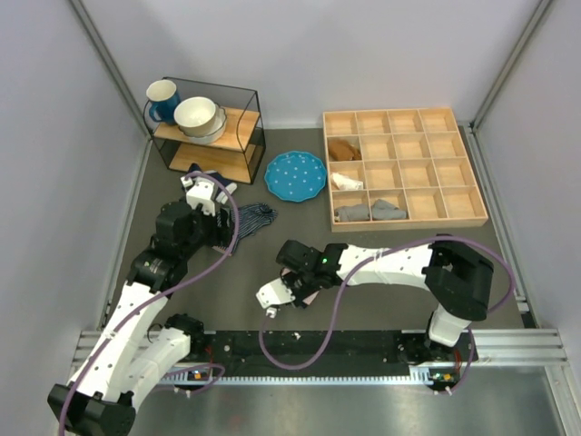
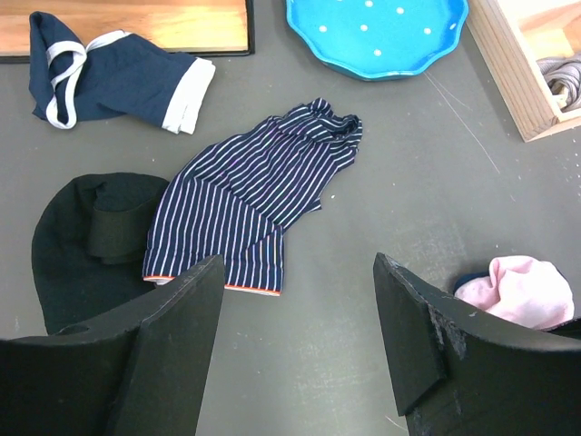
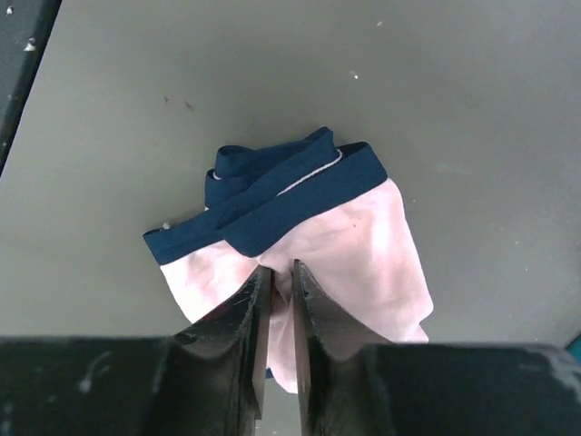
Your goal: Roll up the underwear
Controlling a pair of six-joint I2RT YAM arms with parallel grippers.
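Pink underwear with navy waistband (image 3: 354, 263) lies bunched on the grey table beneath my right gripper, whose fingertips are close together at the pink fabric; whether they grip it is unclear. In the left wrist view it shows at the right edge (image 2: 522, 295). My left gripper hovers with fingers apart near striped navy underwear (image 2: 236, 200), with a black garment (image 2: 82, 254) to its left and a navy garment with white band (image 2: 127, 86) behind.
A wooden divided box (image 1: 418, 182) with some folded items stands at back right. A blue plate (image 1: 295, 177) lies at back centre, beside a wire shelf (image 1: 209, 156) with crockery. The table around the left gripper is strewn with garments.
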